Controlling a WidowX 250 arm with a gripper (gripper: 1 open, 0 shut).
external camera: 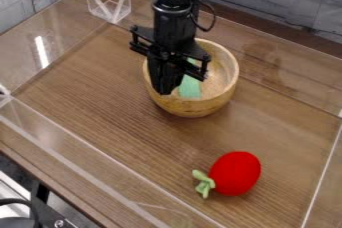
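The black robot gripper [171,72] hangs from the arm at top centre, over the left part of a round wooden bowl [214,97]. Its dark fingers reach down at the bowl's left rim and interior. A pale green object [189,88] lies in the bowl, partly hidden behind the gripper. Whether the fingers are open or shut, or touch the green thing, I cannot tell. A red plush fruit [237,172] with a green leafy top lies on the table at lower right.
The wooden table is otherwise clear on the left and right. A clear plastic item stands at the upper left, a cable loops at the right of the arm, and a black cable lies at the lower left corner.
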